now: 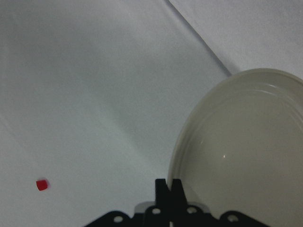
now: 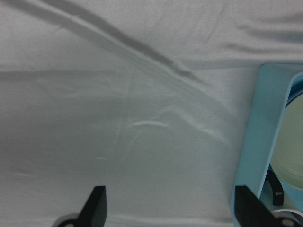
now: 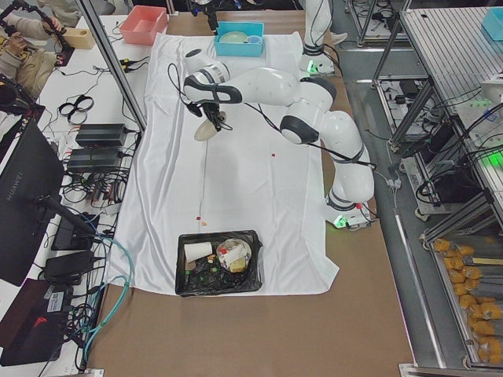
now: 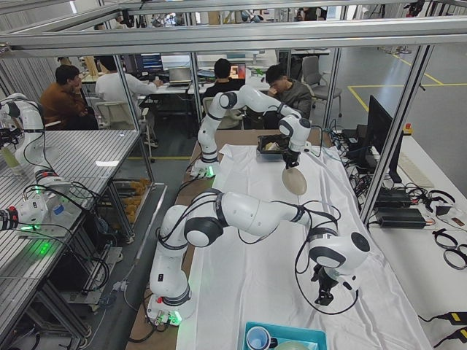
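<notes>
A beige round plate (image 3: 205, 130) hangs tilted from my left gripper (image 3: 219, 118), which is shut on its rim; in the left wrist view the plate (image 1: 241, 146) fills the lower right, its rim between the fingertips. My right gripper (image 4: 324, 288) stands open above the white cloth (image 2: 123, 132), beside a blue bin (image 2: 255, 127) that holds a pale green dish (image 2: 289, 146) and a cup (image 4: 258, 337).
A black bin (image 3: 185, 283) with mixed items sits at the cloth's near end. Small red bits, such as a red cube (image 1: 41, 185), lie on the cloth. Monitors, cables and a metal frame line the sides.
</notes>
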